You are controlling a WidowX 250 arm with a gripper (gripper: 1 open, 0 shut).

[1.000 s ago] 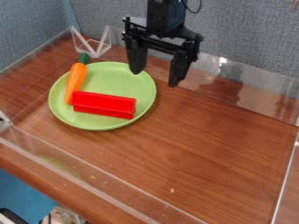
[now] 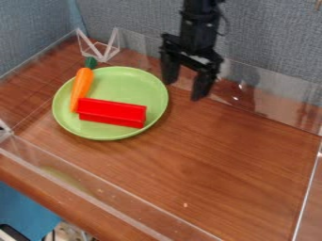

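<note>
A green plate (image 2: 126, 132) lies on the left part of the wooden table. On it are a red block (image 2: 112, 112), lying lengthwise, and an orange carrot (image 2: 82, 85) with a green top along the left side. My black gripper (image 2: 186, 81) hangs open above the back of the table, right of and behind the plate, with nothing visible between its fingers; it is slightly blurred.
The right and front of the wooden table (image 2: 239, 174) are bare. A white wire object (image 2: 100, 49) stands at the back left. Grey padded walls and clear strips border the table.
My gripper has moved down and back to the right, away from the plate, and looks smaller. The plate, red block and carrot stay where they were.
</note>
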